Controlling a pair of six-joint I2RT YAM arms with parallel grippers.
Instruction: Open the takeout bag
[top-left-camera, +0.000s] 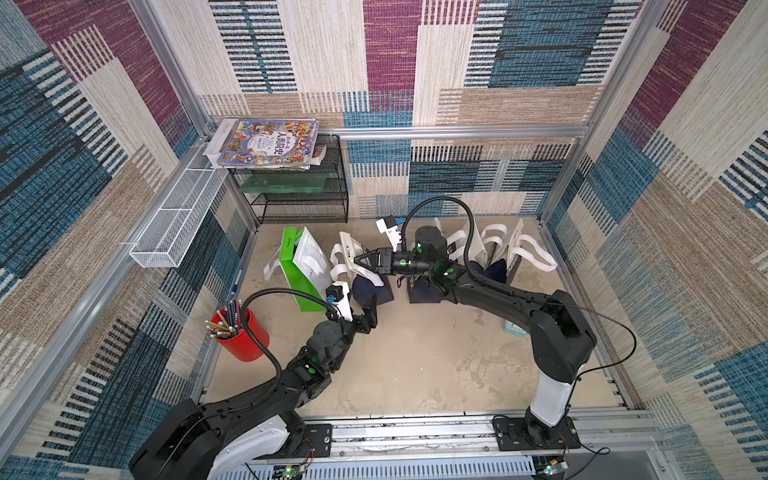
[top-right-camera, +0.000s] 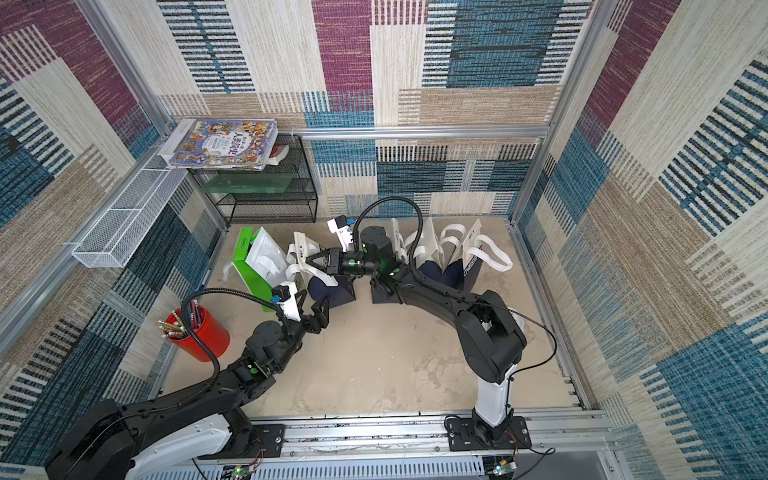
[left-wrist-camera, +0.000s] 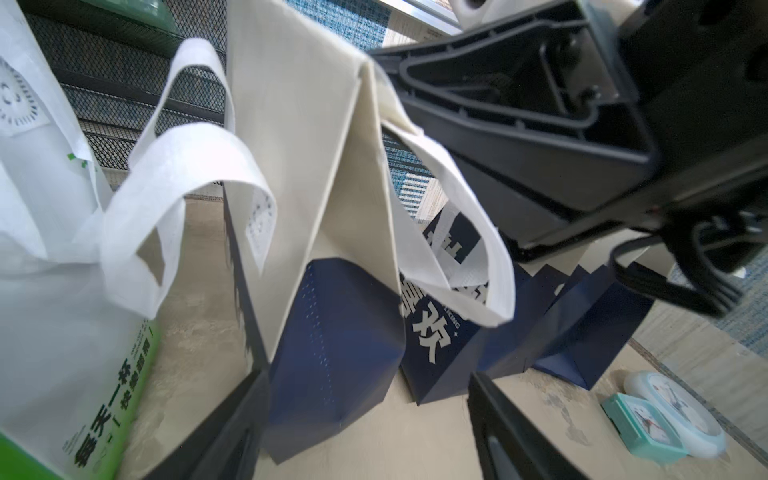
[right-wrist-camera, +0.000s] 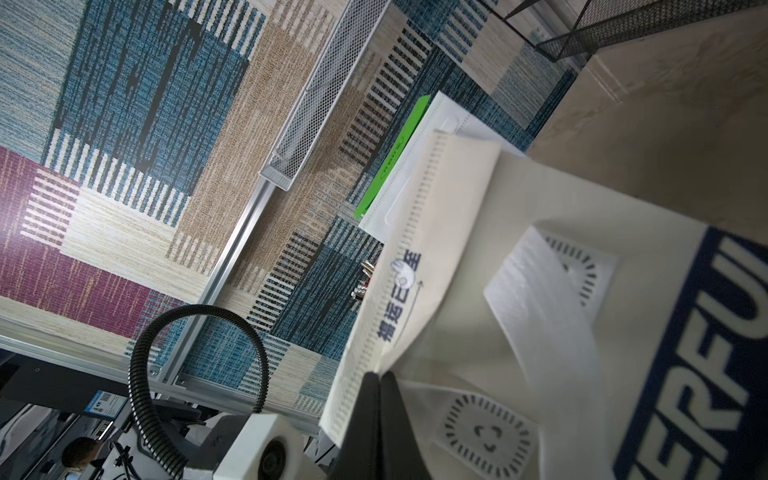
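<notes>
The takeout bag (top-left-camera: 371, 290), cream above and dark blue below with white handles, stands near the middle left of the table. My right gripper is shut at its cream top edge, its tips touching the paper beside the folded flap. I cannot tell whether paper is pinched between them. In the left wrist view, my left gripper is open in front of the bag's narrow blue side (left-wrist-camera: 336, 352), nothing held. That side shows a gap between the two cream panels near the top. The right arm's dark body covers part of that view.
A green and white bag (top-left-camera: 305, 268) stands close on the left. Several similar blue and cream bags (top-right-camera: 452, 268) stand to the right, partly behind the right arm. A red pencil cup (top-left-camera: 242, 336) is at far left. The front middle is clear.
</notes>
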